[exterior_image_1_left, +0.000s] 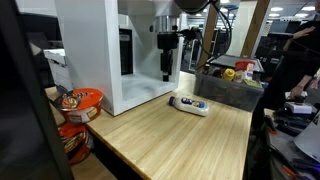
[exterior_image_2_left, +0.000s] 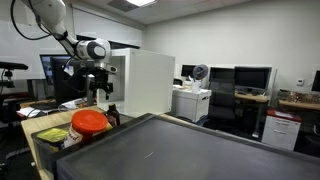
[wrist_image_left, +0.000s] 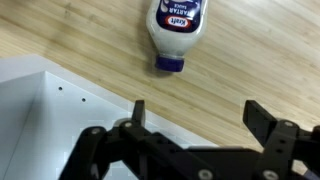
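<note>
A white bottle (exterior_image_1_left: 190, 106) with a dark cap lies on its side on the wooden table, in front of the white shelf (exterior_image_1_left: 97, 55). From the wrist view, the bottle (wrist_image_left: 178, 38) shows a blue and red label, and its cap points toward my gripper. The bottle's far end is cut off by the frame's top edge. My fingers stand wide apart with nothing between them, above the shelf's edge and short of the cap. Exterior view 2 has the gripper (exterior_image_2_left: 97, 91) raised near the shelf; the bottle cannot be made out there.
Red packaged bowls (exterior_image_1_left: 82, 104) sit at the left, beyond the shelf's wall. A grey bin (exterior_image_1_left: 228, 94) with several colourful items stands at the table's far right. The wooden table (exterior_image_1_left: 180, 150) is bare in front of the bottle.
</note>
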